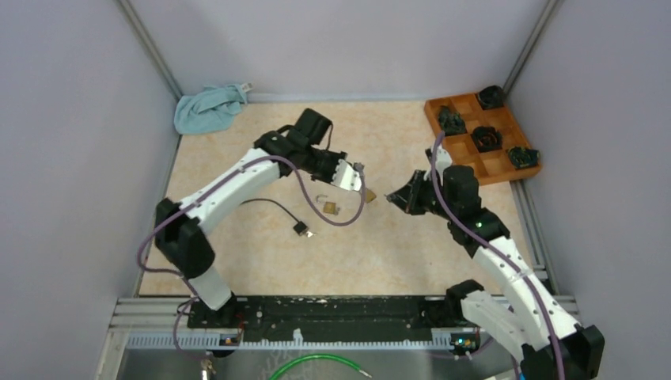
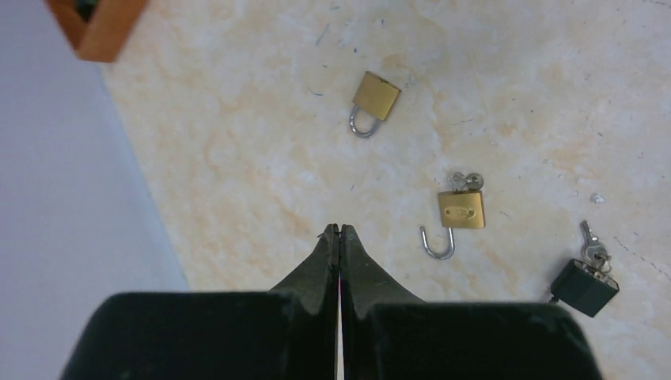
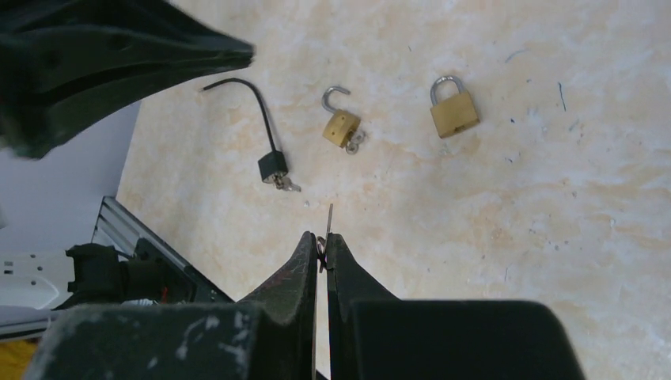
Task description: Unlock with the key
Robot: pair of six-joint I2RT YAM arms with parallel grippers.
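Note:
A brass padlock with its shackle closed lies flat on the table [image 2: 376, 96] [image 3: 455, 115], with no gripper touching it. My right gripper is shut on a thin metal key [image 3: 330, 215], seen nearly edge-on and sticking out past the fingertips. In the top view, that gripper [image 1: 391, 198] is to the right of the closed padlock [image 1: 370, 195]. My left gripper is shut, and nothing shows between its fingers. In the top view the left arm hides its fingertips.
A second brass padlock [image 2: 461, 210], shackle open, has small keys at its base. A black cable lock [image 3: 273, 165] with keys lies farther left. At the back right stands a wooden tray [image 1: 472, 161]; a blue cloth [image 1: 210, 109] is back left. The front table is clear.

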